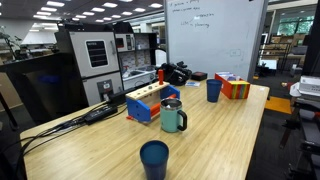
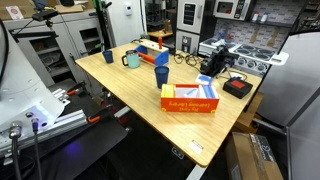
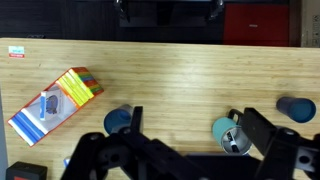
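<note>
In the wrist view my gripper is open over the table, its dark fingers (image 3: pixel 262 132) wide apart and nothing gripped. A teal mug with a dark handle (image 3: pixel 228 132) shows below, close to the right finger. Near the left finger is a dark blue cup (image 3: pixel 117 121); a second blue cup (image 3: pixel 296 108) stands by the right edge. From exterior view 1, the near blue cup (image 1: pixel 154 160), teal mug (image 1: pixel 171 117) and far blue cup (image 1: pixel 214 91) all stand upright, apart from one another.
A red and yellow box (image 2: pixel 188 105) with packets inside stands at one end of the wooden table (image 2: pixel 140 98). Behind the mug is a blue and red rack (image 1: pixel 150 102). Cables and a power strip (image 1: pixel 101 114) lie along the back edge. Bare wood stretches along the front.
</note>
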